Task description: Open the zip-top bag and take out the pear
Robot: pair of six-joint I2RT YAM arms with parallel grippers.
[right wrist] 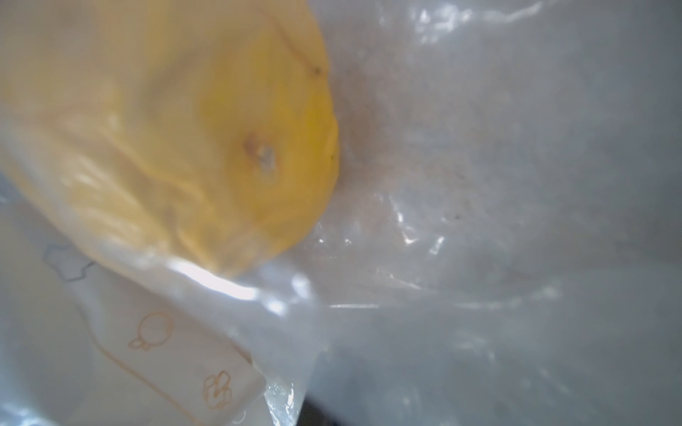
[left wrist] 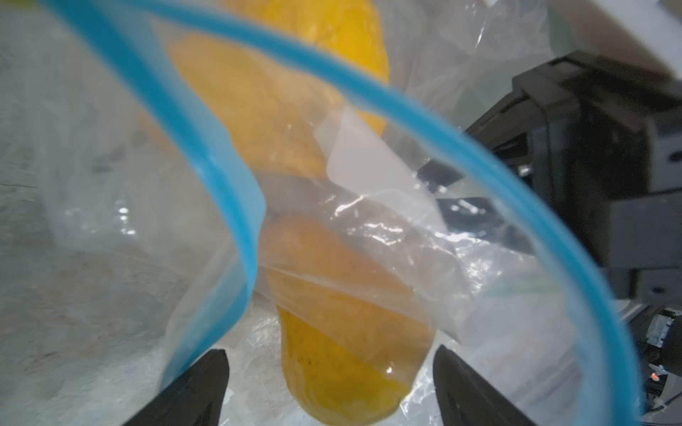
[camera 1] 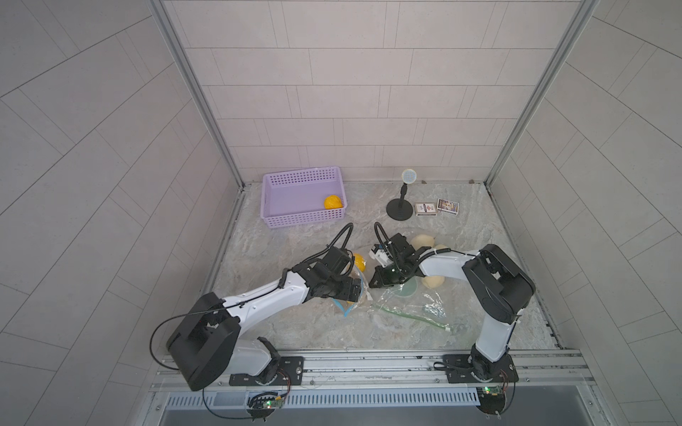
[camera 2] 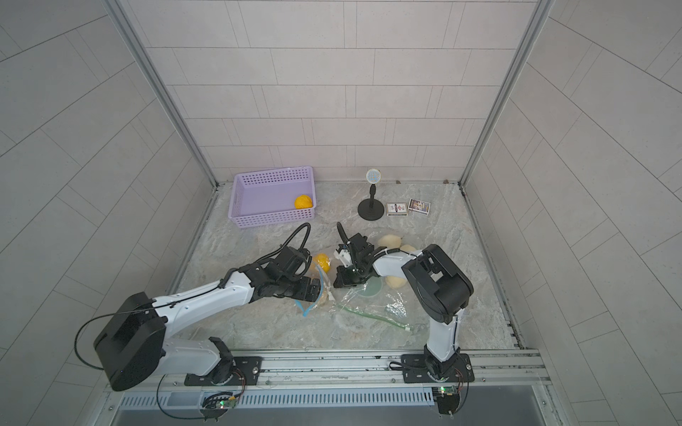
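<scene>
The clear zip top bag has a blue rim (left wrist: 426, 131) that gapes wide in the left wrist view; in the top left view its blue edge (camera 1: 346, 310) shows below my left gripper (camera 1: 355, 289). A yellow-orange pear (left wrist: 341, 376) lies low in the mouth, partly behind film. Its lower end sits between my left fingers, which are spread apart. Another yellow fruit (left wrist: 348, 32) shows farther back in the bag. My right gripper (camera 1: 373, 282) is shut against the bag's right side; whether film is pinched in its tips cannot be made out. Film and yellow fruit (right wrist: 277, 142) fill the right wrist view.
A lilac basket (camera 1: 302, 218) with a yellow fruit (camera 1: 333, 202) stands at the back left. Another clear bag with a green zip (camera 1: 415, 317) and pale round items (camera 1: 424, 241) lie by the right arm. A black stand (camera 1: 399, 208) and card boxes (camera 1: 447, 206) are behind.
</scene>
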